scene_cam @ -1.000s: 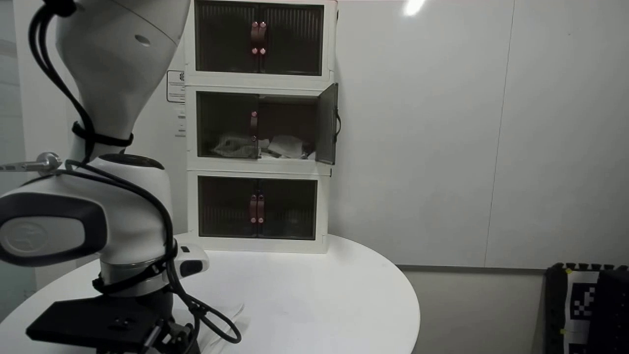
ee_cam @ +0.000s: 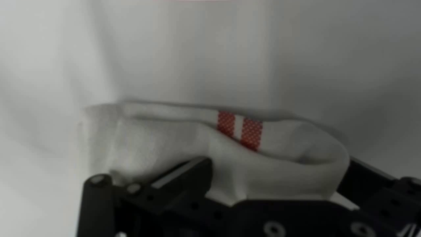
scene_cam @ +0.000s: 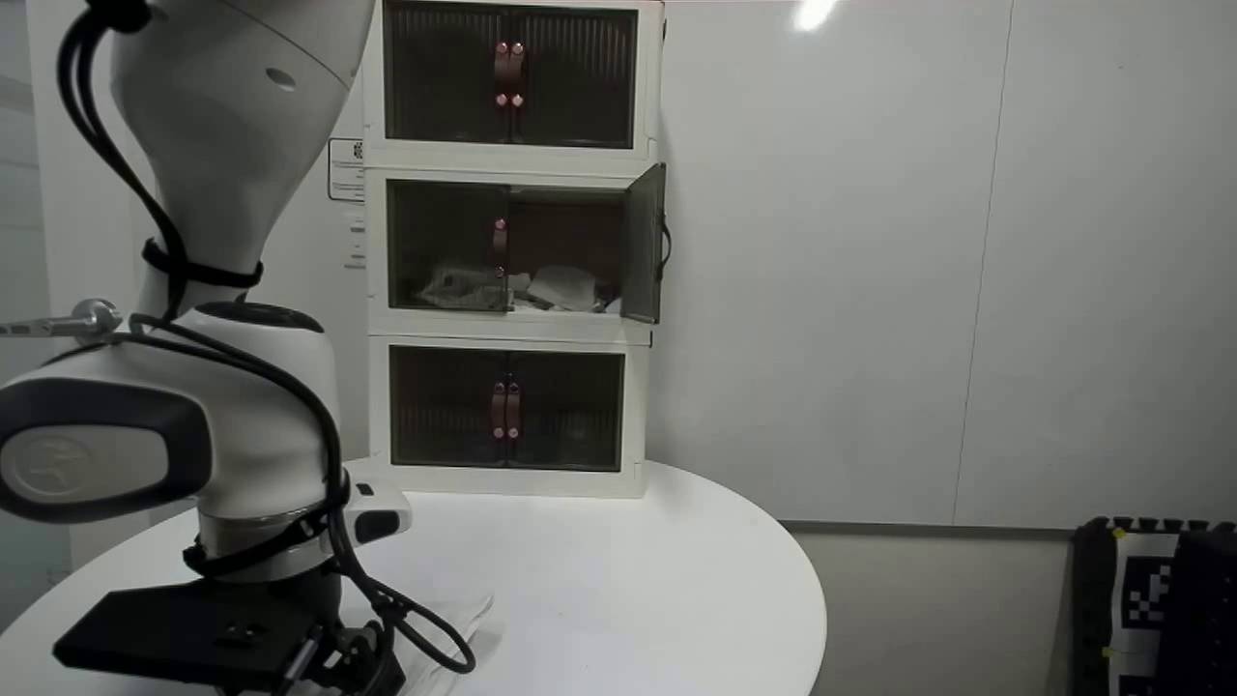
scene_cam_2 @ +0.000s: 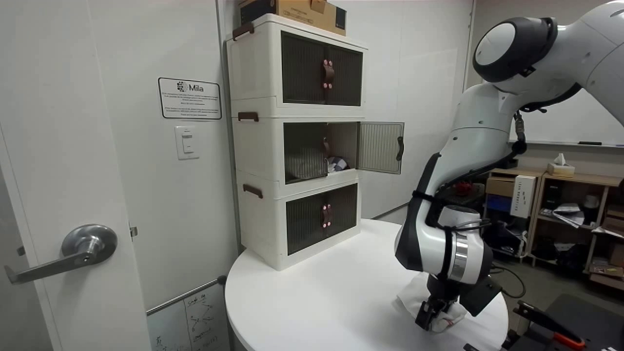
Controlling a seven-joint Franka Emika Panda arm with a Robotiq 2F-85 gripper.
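A white cloth (ee_cam: 169, 142) with two red stripes lies bunched on the round white table (scene_cam_2: 292, 310). In the wrist view my gripper stands open, its dark fingers (ee_cam: 193, 173) wide apart with folds of the cloth in the gap between them. Exterior view 2 has the gripper (scene_cam_2: 430, 321) pointing down at table height, right at the cloth (scene_cam_2: 415, 295). Only a pale corner of the cloth (scene_cam: 470, 621) shows past the arm in exterior view 1; the fingertips there are largely hidden.
A stack of three white cabinets (scene_cam_2: 263, 228) stands at the table's back. The middle one has its right door (scene_cam_2: 381, 147) swung open, with crumpled cloth-like items (scene_cam: 564, 288) inside. Much of the table between cabinets and arm is bare.
The cloth's visible corner has shifted slightly to the right in exterior view 1. The gripper's dark lower part reaches a little further right there. The upper arm and cabinet look unchanged.
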